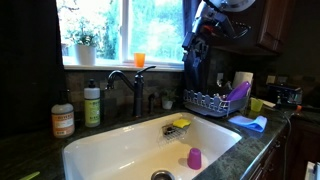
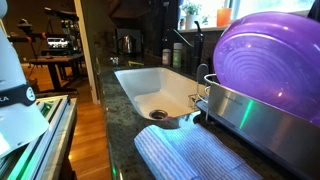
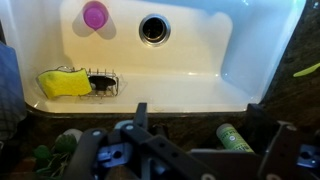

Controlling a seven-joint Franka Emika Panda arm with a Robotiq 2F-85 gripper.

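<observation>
Seen from above in the wrist view, my gripper is open, its two fingers wide apart with nothing between them. Beneath it lies the white sink (image 3: 190, 85), with a round drain (image 3: 154, 29). A pink-purple cup (image 3: 95, 14) rests on the sink floor; in exterior view 1 the cup (image 1: 194, 158) stands near the sink's right side. A yellow sponge (image 3: 63, 83) lies in a small wire caddy (image 3: 104, 84) at the sink wall. High at the upper right of exterior view 1, the gripper (image 1: 187, 48) hangs well above the counter, dark and small.
Soap bottles (image 1: 63, 121) and the faucet (image 1: 138, 92) stand behind the sink. An orange cup (image 1: 139, 60) and potted plant (image 1: 84, 46) occupy the sill. A dish rack (image 1: 207, 103) holds a purple bowl (image 2: 265, 60); a blue-striped towel (image 2: 187, 152) lies on the counter.
</observation>
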